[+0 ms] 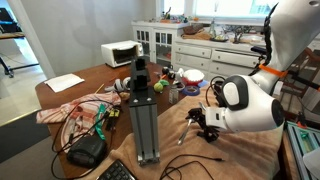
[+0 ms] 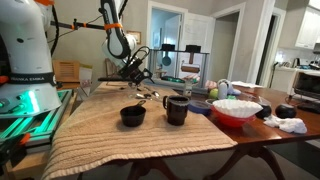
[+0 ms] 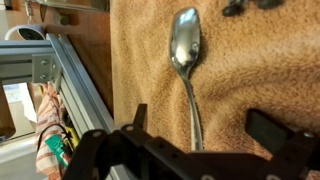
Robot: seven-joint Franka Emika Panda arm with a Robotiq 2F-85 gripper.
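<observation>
A metal spoon [image 3: 186,50] lies on the tan towel [image 3: 235,70] in the wrist view, its bowl pointing away and its handle running back toward me. My gripper is open, one finger on each side of the handle's line, with a gap to either side. The lower end of the handle is hidden by the gripper body. In exterior view 1 the gripper [image 1: 200,126] is low over the towel; contact with the cloth cannot be made out.
A tall grey post [image 1: 145,120] stands left of the arm in exterior view 1. A black bowl [image 2: 133,116], a dark mug [image 2: 177,109] and a red bowl [image 2: 235,118] sit on the table in exterior view 2. Dark cables cross the towel.
</observation>
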